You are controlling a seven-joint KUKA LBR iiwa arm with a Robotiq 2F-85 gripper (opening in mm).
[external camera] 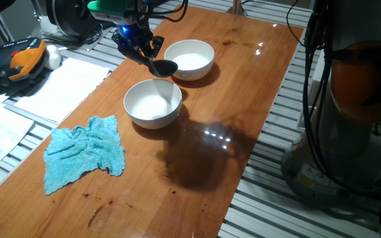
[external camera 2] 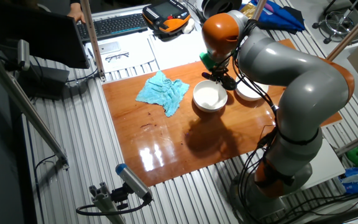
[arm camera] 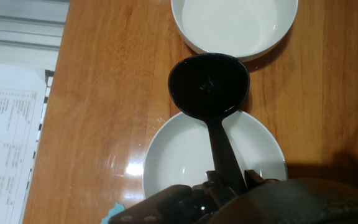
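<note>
A black ladle [arm camera: 209,86] is clamped by its handle in my gripper, whose fingers are partly hidden at the bottom of the wrist view. In exterior view 1 the gripper [external camera: 148,55] hangs above the table's far part, and the ladle's bowl [external camera: 163,69] is in the air near the gap between two white bowls. The nearer white bowl [external camera: 152,114] stands closer to the cloth; the farther white bowl [external camera: 192,70] stands behind it. Both are upright. Inside the ladle it looks dark with small glints; whether it holds anything, I cannot tell.
A crumpled turquoise cloth [external camera: 84,152] lies at the left of the wooden table [external camera: 131,205]. Papers [external camera: 65,92] and an orange-black device [external camera: 18,61] are beyond the left edge. The table's front and right side are clear.
</note>
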